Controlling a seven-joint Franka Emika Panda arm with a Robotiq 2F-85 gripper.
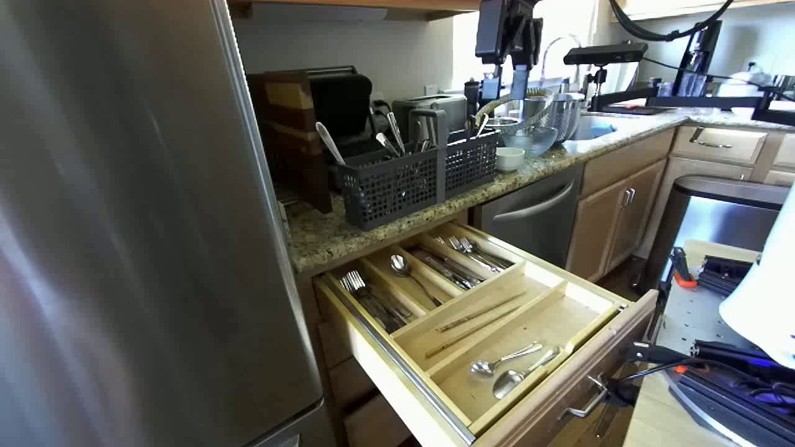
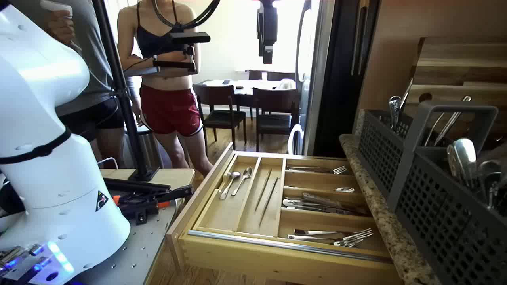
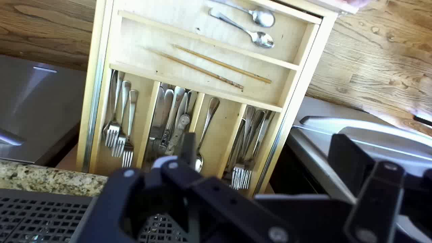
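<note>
My gripper is open in the wrist view, its two dark fingers wide apart with nothing between them. In the first exterior view the gripper (image 1: 507, 82) hangs high above the counter, well clear of the drawer. Below it, a wooden drawer (image 1: 387, 402) is pulled out. Two spoons (image 3: 259, 38) lie in its front compartment, and two chopsticks (image 3: 222, 64) in the one behind. Forks (image 3: 121, 133), knives (image 3: 172, 117) and a single spoon (image 3: 207, 121) fill narrow compartments, with more forks (image 3: 241, 176) at the other end. A grey basket (image 1: 391, 186) holding upright cutlery stands on the counter.
Wooden boards (image 1: 294, 134) and a toaster (image 1: 428, 112) stand behind the basket; a white bowl (image 1: 510, 159) and a glass bowl (image 1: 533, 139) sit beside it. The steel fridge (image 1: 149, 223) flanks the drawer. Two people stand across from the drawer in the second exterior view.
</note>
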